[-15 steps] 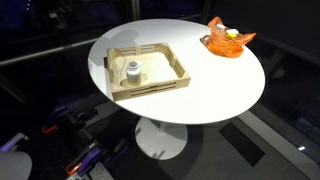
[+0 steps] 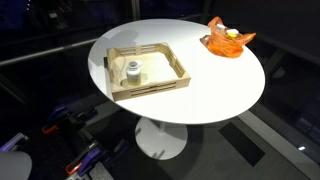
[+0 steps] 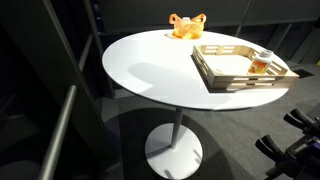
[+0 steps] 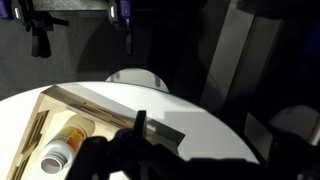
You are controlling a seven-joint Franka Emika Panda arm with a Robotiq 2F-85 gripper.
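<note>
A shallow wooden tray rests on the white table, with a small bottle standing inside it. In the wrist view the bottle shows a white cap and an orange label, near one corner of the tray. Dark clamp-like parts are at the lower right of exterior view 2, off the table's edge in that picture. Along the bottom of the wrist view the gripper appears open, with part of the tray's wooden rim showing between its fingertips.
An orange plastic bag with something pale in it sits at the far side of the round table. The tabletop between bag and tray is clear. Dark clamp-like parts show at the top of the wrist view.
</note>
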